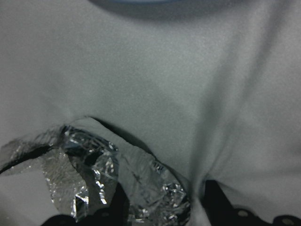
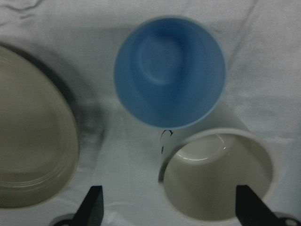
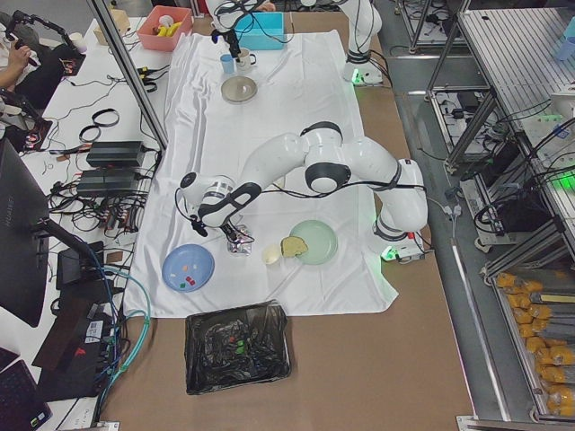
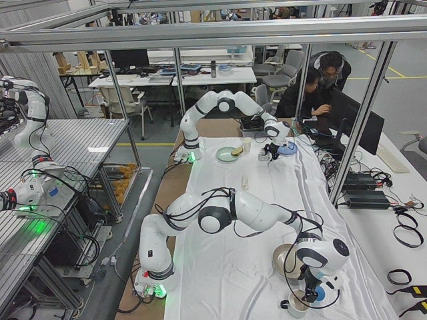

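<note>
My left gripper is low over crumpled silver foil (image 1: 94,179) on the white cloth, its fingertips down at the foil; whether it has closed on it is unclear. In the right wrist view my right gripper stands open above a white mug (image 2: 216,174), beside a blue cup (image 2: 169,70) and a beige plate (image 2: 33,132).
A blue plate (image 3: 188,260) with small pieces, a cream cup (image 3: 271,254) and a green plate (image 3: 319,251) holding a yellow item (image 3: 294,244) lie near the left gripper. A black-lined bin (image 3: 238,350) sits at the cloth's edge.
</note>
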